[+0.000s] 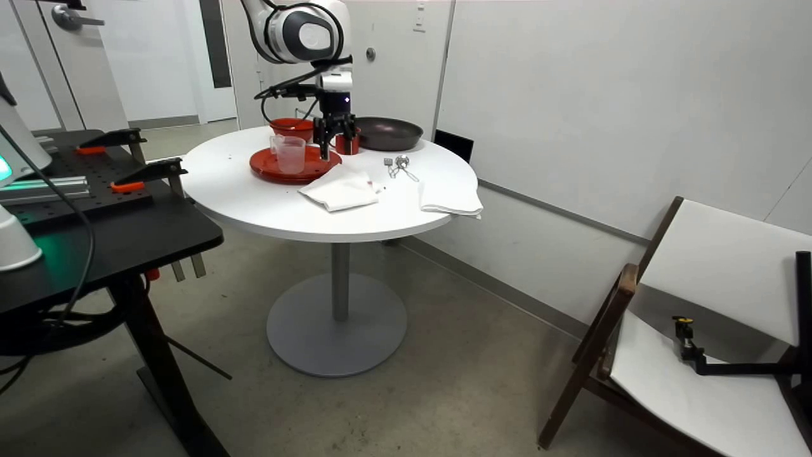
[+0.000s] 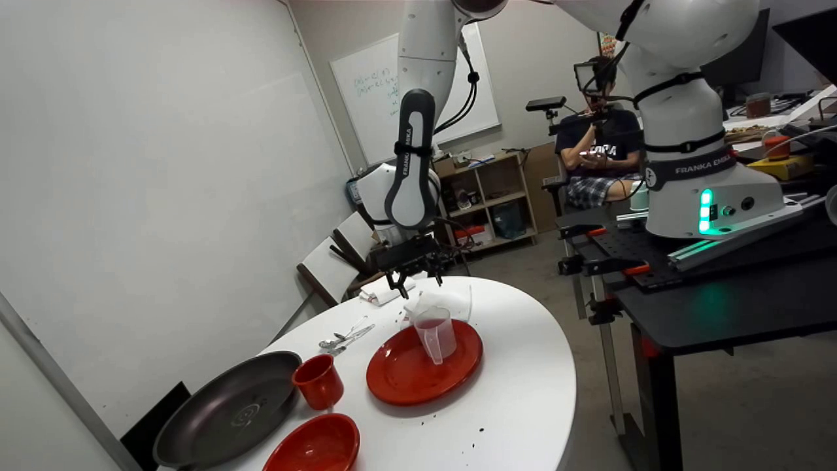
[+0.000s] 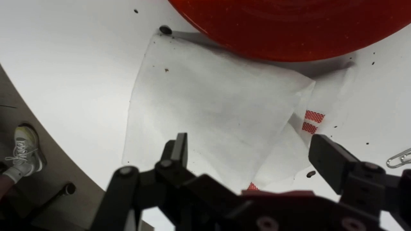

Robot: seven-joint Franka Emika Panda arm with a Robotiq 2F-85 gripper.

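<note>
My gripper is open, its fingers wide apart and nothing between them. Below it in the wrist view lies a folded white cloth (image 3: 215,104) with red-striped patches, flat on the white table. The cloth's far edge runs up close to a red plate (image 3: 292,30). On that plate stands a clear plastic cup (image 2: 436,333), upright, seen in both exterior views. From exterior view 2, the gripper (image 2: 422,289) hangs above the table, on the cloth's side of the plate.
A red mug (image 2: 319,382), a red bowl (image 2: 318,447) and a dark pan (image 2: 231,412) stand on the table. Metal utensils (image 1: 399,165) and a second white cloth (image 1: 450,198) lie to one side. Dark crumbs dot the tabletop.
</note>
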